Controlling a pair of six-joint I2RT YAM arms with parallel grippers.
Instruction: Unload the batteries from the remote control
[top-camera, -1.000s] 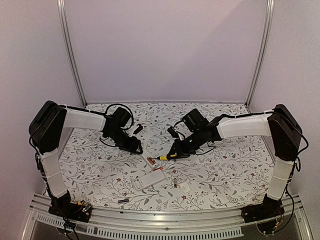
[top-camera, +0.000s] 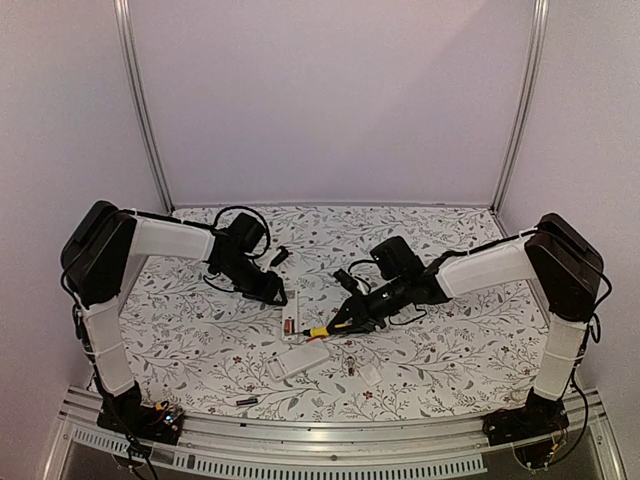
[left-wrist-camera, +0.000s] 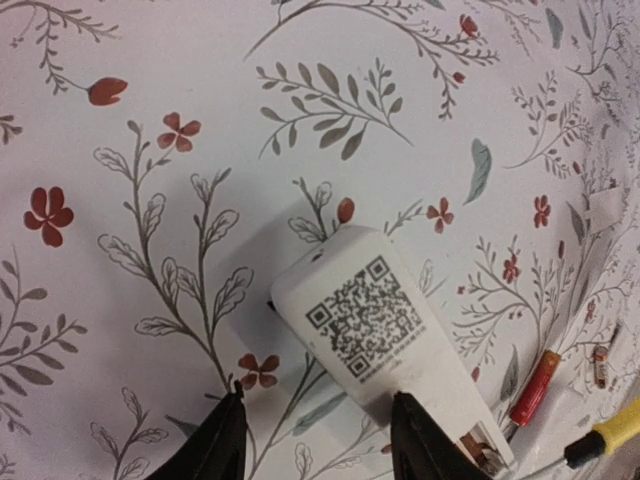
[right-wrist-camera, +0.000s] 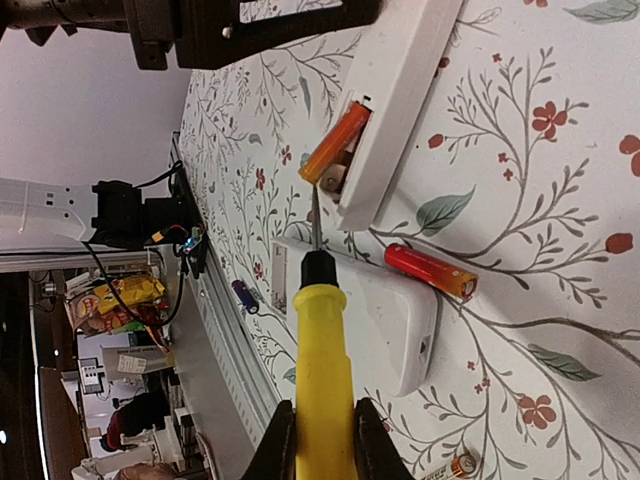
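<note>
The white remote (top-camera: 290, 308) (left-wrist-camera: 370, 320) (right-wrist-camera: 400, 110) has its compartment open, an orange battery (right-wrist-camera: 335, 142) in it. My left gripper is partly shut beside the remote's end, not holding it. My right gripper is shut on a yellow screwdriver (right-wrist-camera: 320, 360), whose thin tip reaches to the lower end of that battery. A loose orange battery (right-wrist-camera: 430, 270) (left-wrist-camera: 535, 385) lies beside the compartment.
A second white casing (top-camera: 298, 362) (right-wrist-camera: 370, 330) lies below the remote, a small item (top-camera: 351, 366) and white piece (top-camera: 370, 375) to its right, a dark cylinder (top-camera: 247, 401) near the front edge. The back of the table is clear.
The remote has swung from slanted to nearly upright in the top view. The right gripper and screwdriver have shifted slightly, the tip now lower along the remote.
</note>
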